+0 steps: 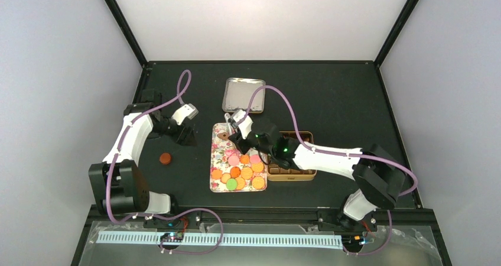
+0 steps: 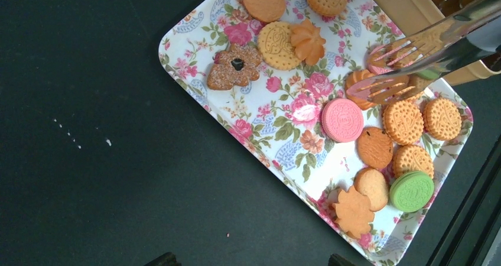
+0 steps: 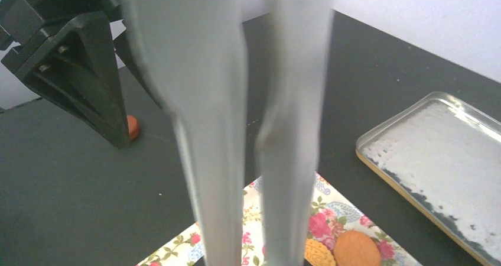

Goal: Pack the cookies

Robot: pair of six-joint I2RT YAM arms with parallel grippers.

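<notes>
Many cookies lie on the floral tray (image 2: pixel 298 100), among them a sugared brown flower cookie (image 2: pixel 220 77), a pink cookie (image 2: pixel 342 120) and a green cookie (image 2: pixel 412 191). My right gripper (image 1: pixel 237 145) is above the tray's upper half, its fingers round upright metal tongs (image 3: pixel 224 159). The tongs' forked ends stand apart over a pink cookie and a swirled one; no cookie shows clearly gripped. Partly hidden by the right arm, the gold compartment box (image 1: pixel 298 178) stands right of the tray. My left gripper is part open and empty, its tips apart.
A round orange-brown cookie (image 1: pixel 165 158) rests alone on the black table, below my left gripper in the top view. Behind the floral tray lies a silver lid (image 1: pixel 244 94). The table's far right is clear.
</notes>
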